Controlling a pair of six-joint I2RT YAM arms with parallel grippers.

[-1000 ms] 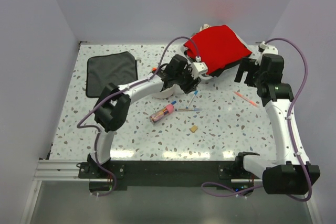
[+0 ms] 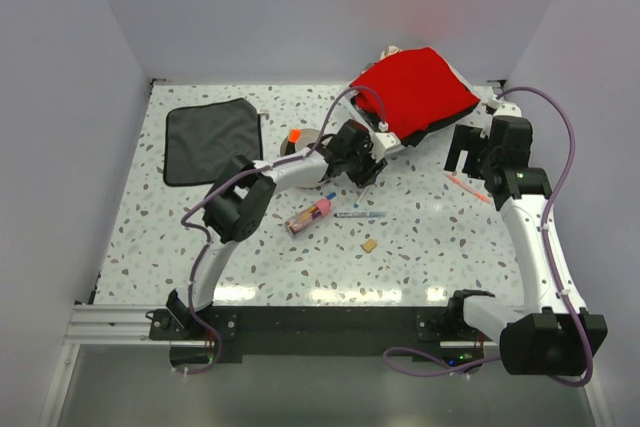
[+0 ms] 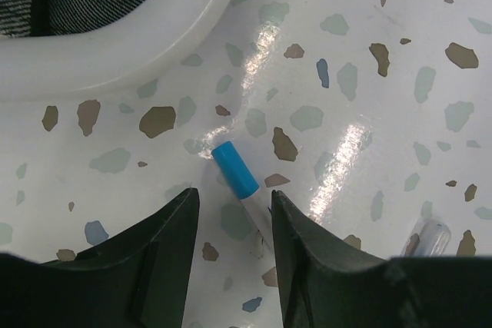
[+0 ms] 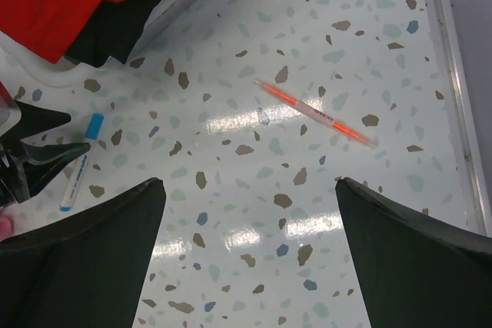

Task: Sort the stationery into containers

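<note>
A blue-capped white marker point(image 3: 234, 167) lies on the speckled table just below my left gripper, whose fingers stand apart on either side of it, part open. In the top view that gripper point(image 2: 362, 175) is over the middle of the table, and the same marker point(image 4: 81, 163) shows in the right wrist view. An orange highlighter point(image 4: 315, 113) lies under my open right gripper. A pink pencil case point(image 2: 305, 217), a clear pen point(image 2: 360, 214) and a small yellow block point(image 2: 369, 246) lie near the middle.
A white container with red and black cloth point(image 2: 410, 92) stands at the back right, a round white container point(image 2: 302, 175) partly under the left arm. A dark mat point(image 2: 210, 142) lies at the left. The front middle is mostly clear.
My left gripper has come down and slightly right to the blue-capped marker. The right gripper has shifted a little toward the front left.
</note>
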